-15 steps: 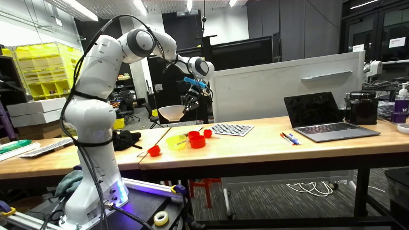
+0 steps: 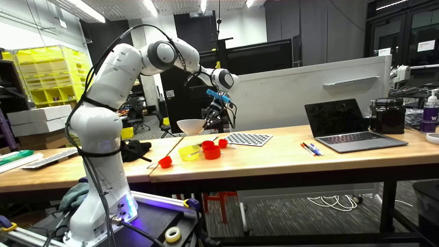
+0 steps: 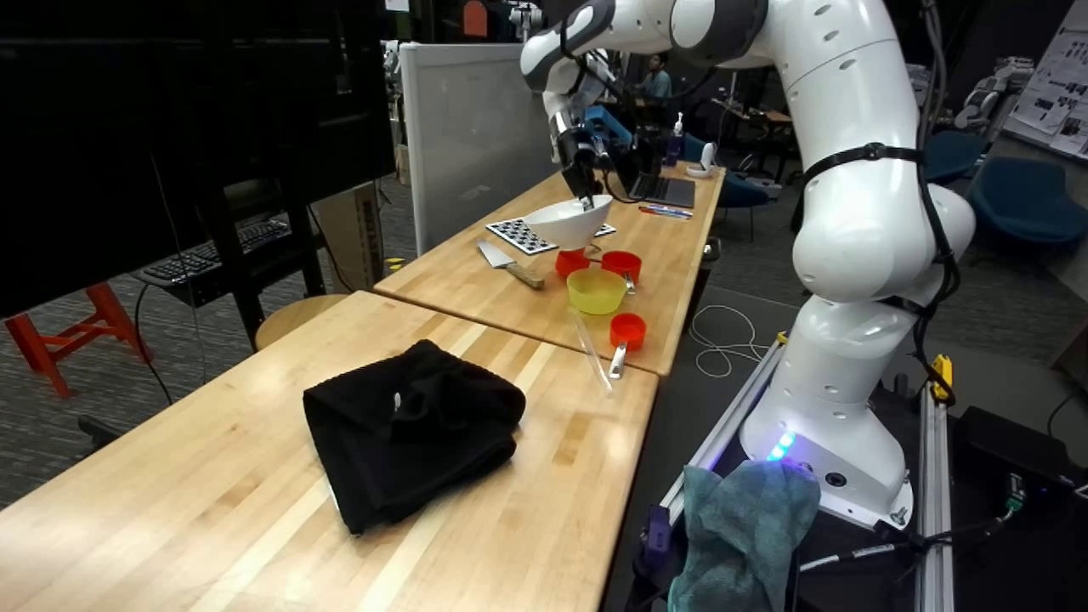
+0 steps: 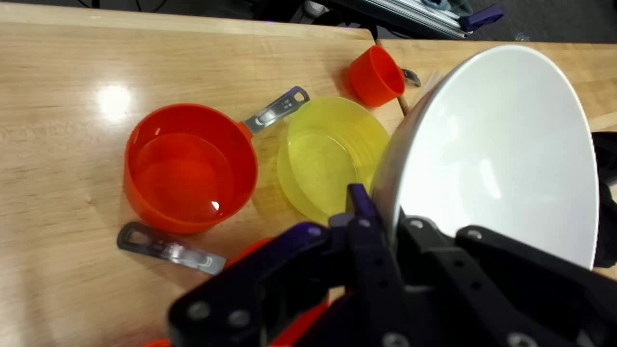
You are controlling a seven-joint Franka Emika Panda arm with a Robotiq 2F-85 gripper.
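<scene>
A white bowl (image 4: 497,156) hangs tilted above the table, its rim pinched in my gripper, which is shut on it. In exterior view 1 the bowl (image 2: 191,126) is held in the air behind the measuring cups. Exterior view 2 shows the bowl (image 3: 571,221) over the far table, with the gripper (image 3: 588,202) at its far rim. Below it stand a yellow bowl (image 4: 324,153), a large red measuring cup (image 4: 185,167) and a small red cup (image 4: 376,78). Further red cups are partly hidden under my gripper in the wrist view.
A checkered board (image 2: 249,139) lies behind the cups, and a trowel-like tool (image 3: 507,262) rests beside them. A laptop (image 2: 354,127) and several pens (image 2: 311,149) are off to the right. Black cloth (image 3: 413,428) covers part of the nearer table, otherwise mostly bare.
In exterior view 1 my gripper and the white bowl have moved to the right, the bowl also slightly lower. The cups on the table have not moved.
</scene>
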